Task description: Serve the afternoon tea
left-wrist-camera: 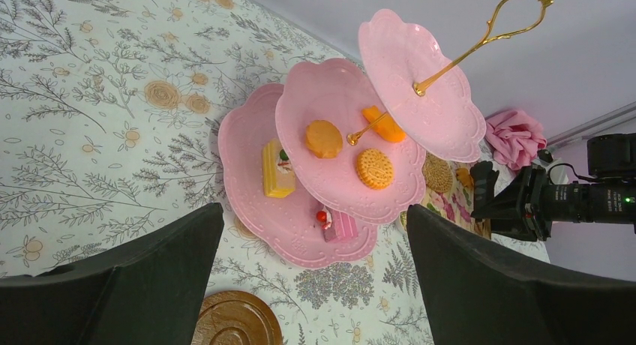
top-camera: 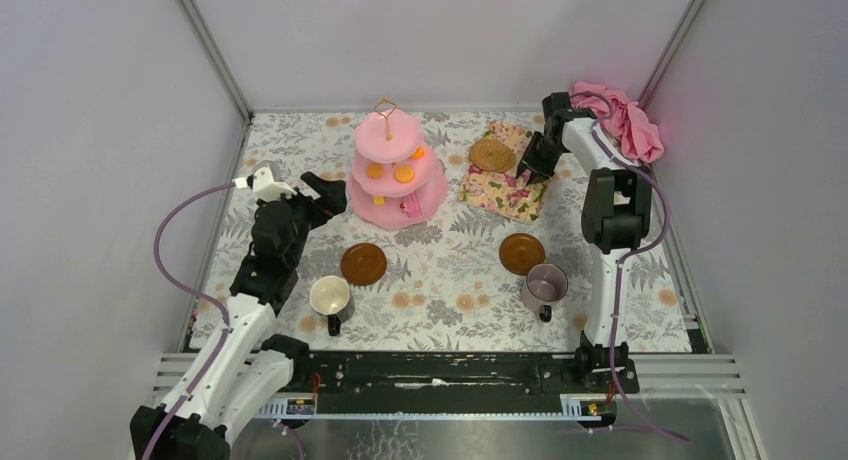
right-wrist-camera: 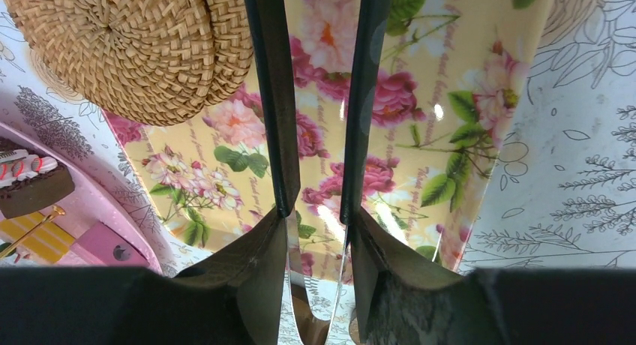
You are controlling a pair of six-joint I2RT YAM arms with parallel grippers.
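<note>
A pink three-tier stand [top-camera: 395, 195] holds cakes and pastries, seen at centre in the top view and from above in the left wrist view. Right of it lies a floral board [right-wrist-camera: 472, 172] with woven mats [right-wrist-camera: 120, 52] on it. My right gripper is over that board, shut on long black-handled tongs, whose metal part shows between its fingers. My left gripper [top-camera: 330, 190] hangs open and empty left of the stand.
Brown saucers [top-camera: 363, 264] [top-camera: 522, 253] lie in the front half, with a white mug [top-camera: 330, 298] and a grey mug [top-camera: 545, 285] nearby. A pink cloth [top-camera: 625, 120] is heaped at the back right. The front middle is clear.
</note>
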